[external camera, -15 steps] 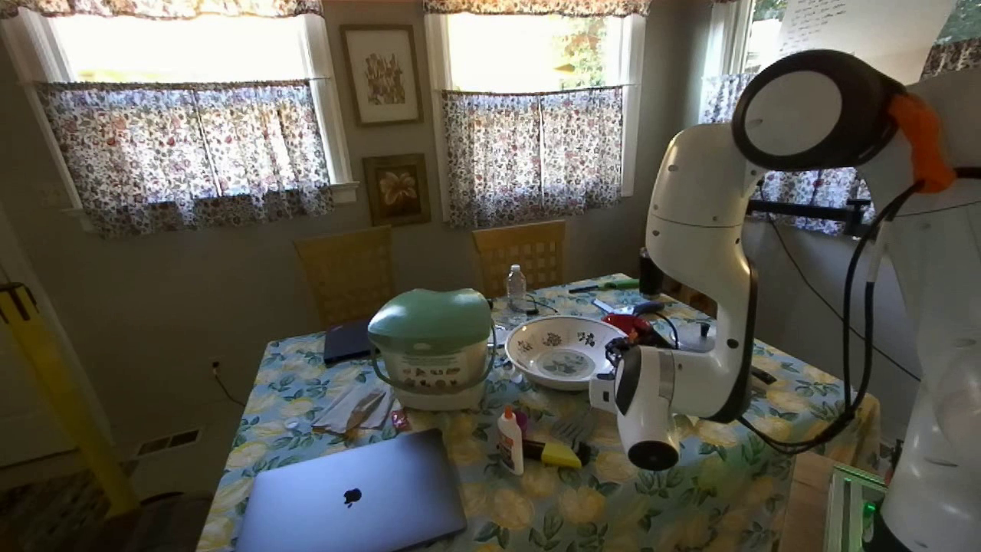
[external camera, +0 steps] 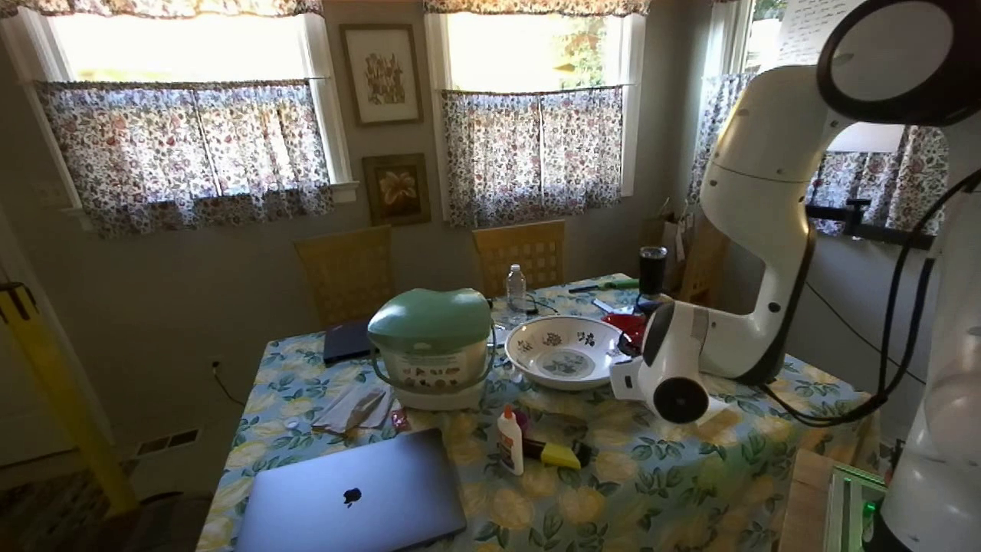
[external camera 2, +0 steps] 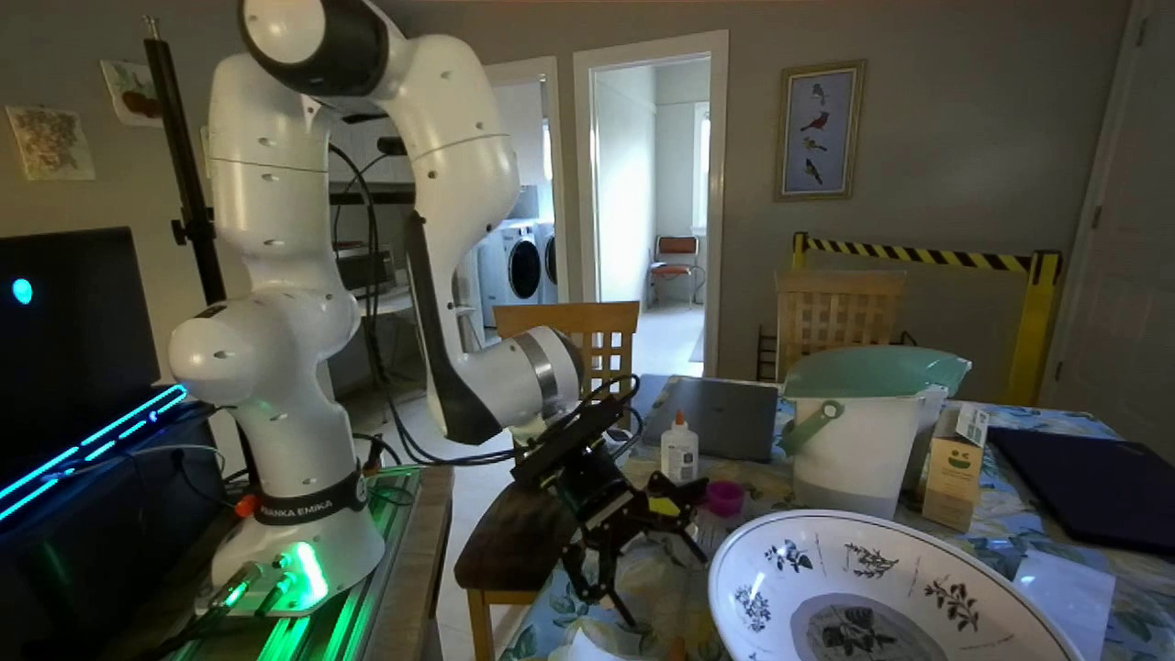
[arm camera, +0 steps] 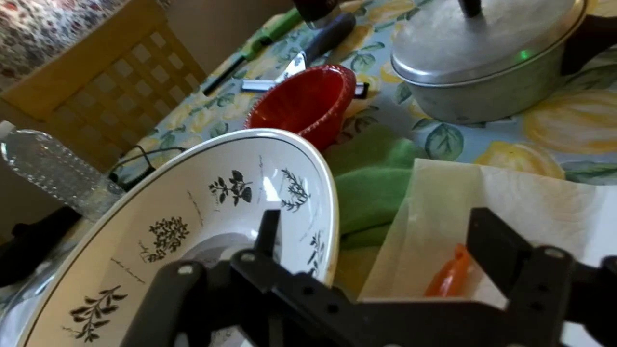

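In the wrist view my gripper has its two dark fingers (arm camera: 269,231) well apart, and nothing is held between them. The left finger overlaps the side of a white bowl (arm camera: 237,147) with dark plant prints; I cannot tell whether they touch. Beyond the right finger lies a sheet of pale paper (arm camera: 445,196) with a small orange object (arm camera: 451,274) on it, partly hidden by the gripper. A green cloth (arm camera: 373,173) lies between bowl and paper. Exterior view 2 has the gripper tilted downward near the bowl (external camera 2: 760,551).
A red bowl (arm camera: 306,104) and a lidded metal pot (arm camera: 486,63) stand behind. A green-lidded bin (external camera: 432,349), a glue bottle (external camera: 510,441) and a laptop (external camera: 354,497) occupy the near table. A yellow and black object lies right of the glue bottle.
Compared with a second ago, the arm has shifted right and its hand sits higher in exterior view 1. The white bowl has stayed in place.
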